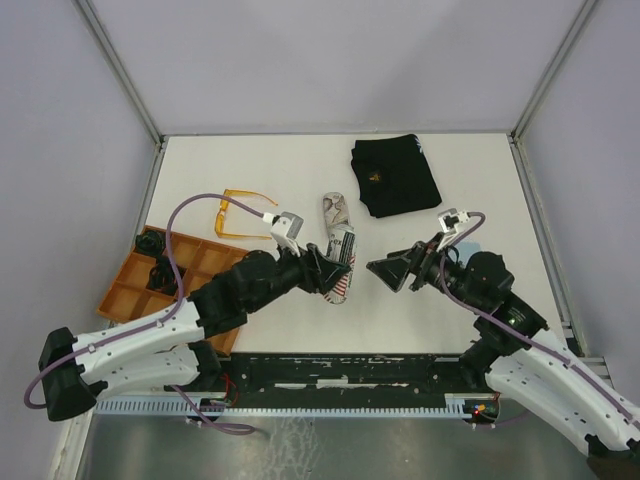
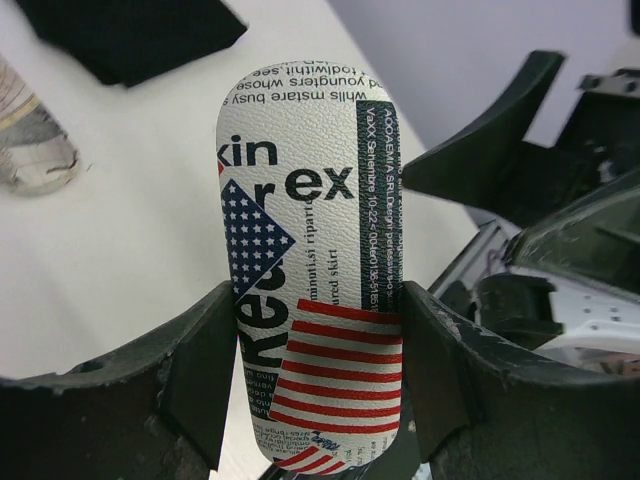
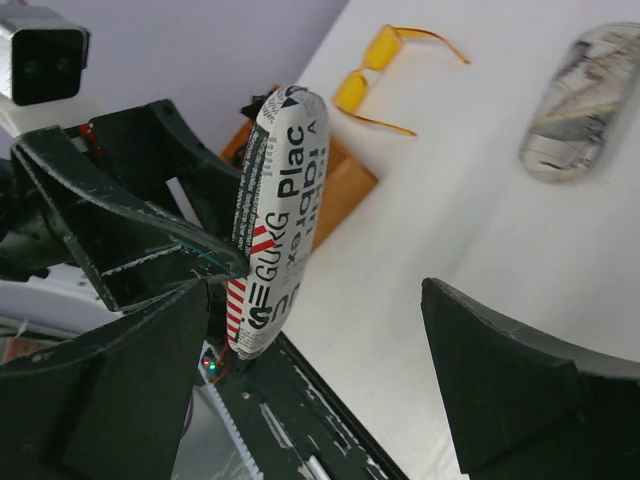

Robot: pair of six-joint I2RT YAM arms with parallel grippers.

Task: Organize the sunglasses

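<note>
My left gripper (image 1: 325, 268) is shut on a printed glasses case (image 2: 310, 250) with a flag pattern, held upright above the table in front of my right gripper (image 1: 390, 268), which stands open and empty, facing it. In the right wrist view the case (image 3: 280, 200) is beyond the right fingertips. Yellow sunglasses (image 1: 225, 215) lie at the back left of the table, beside the brown compartment organizer (image 1: 205, 262). A second, greyish case (image 3: 575, 100) lies on the table behind the held case.
A folded black cloth (image 1: 395, 170) lies at the back right. A light blue item (image 1: 468, 248) is partly hidden behind the right arm. The white table (image 1: 270, 170) is clear between these things and at the front centre.
</note>
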